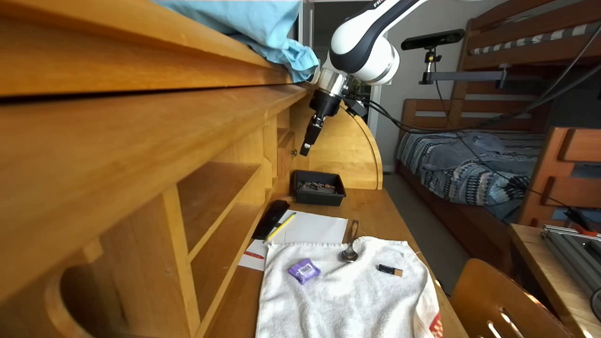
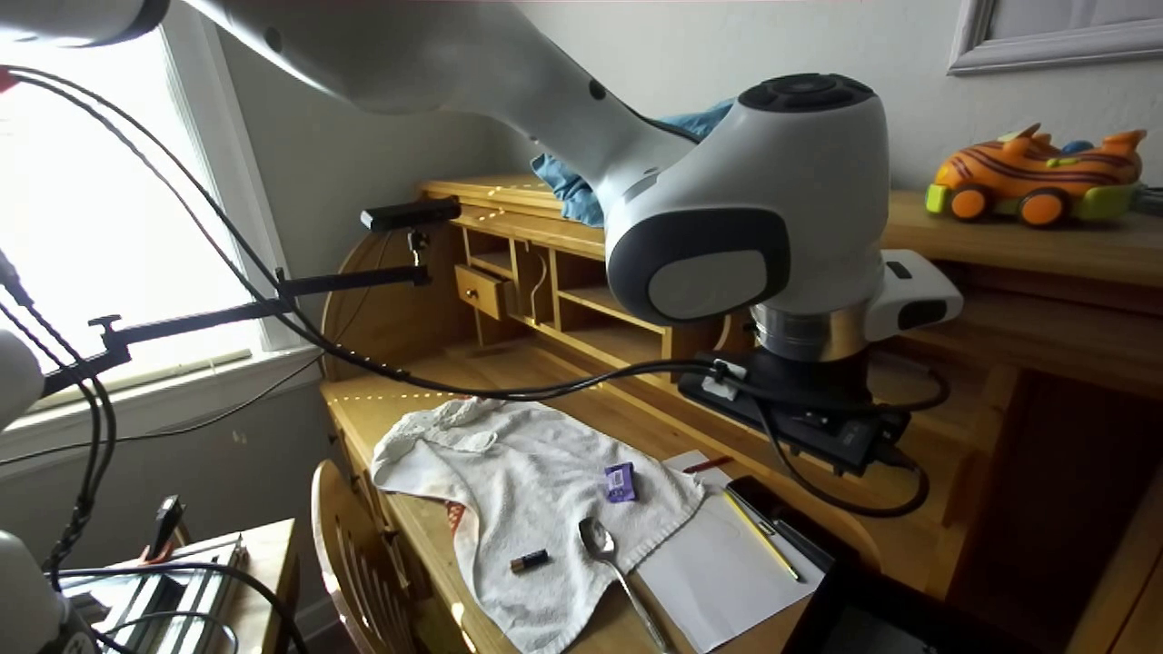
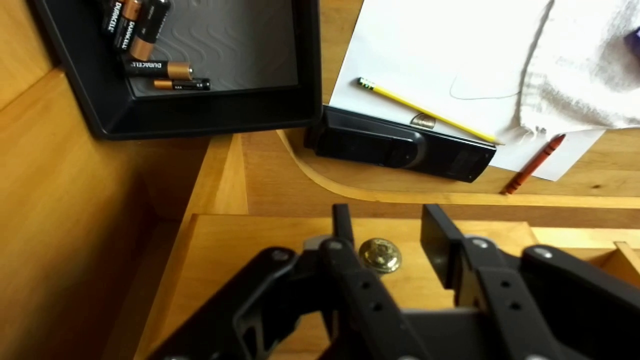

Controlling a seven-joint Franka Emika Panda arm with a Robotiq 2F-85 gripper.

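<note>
My gripper stands open, with a clear gap between its two black fingers. The round brass knob (image 3: 380, 255) on a small wooden drawer (image 3: 270, 240) shows through that gap in the wrist view, nearer the left finger. In exterior view 1 the fingertips are just to the right of the knob (image 1: 293, 152), a little apart from it and above the black tray (image 1: 319, 196). Nothing is held. In exterior view 2 the fingers are hidden by the wrist and the drawer front is out of sight.
Several batteries (image 3: 159, 69) lie in the tray. Paper (image 1: 315, 227), a yellow pencil (image 3: 426, 111), a black remote-like object (image 3: 396, 147) and a red crayon (image 3: 534, 164) are nearby. A white towel (image 1: 338, 304) carries a purple packet (image 1: 304, 271), a spoon (image 1: 349, 254) and a battery (image 1: 389, 270).
</note>
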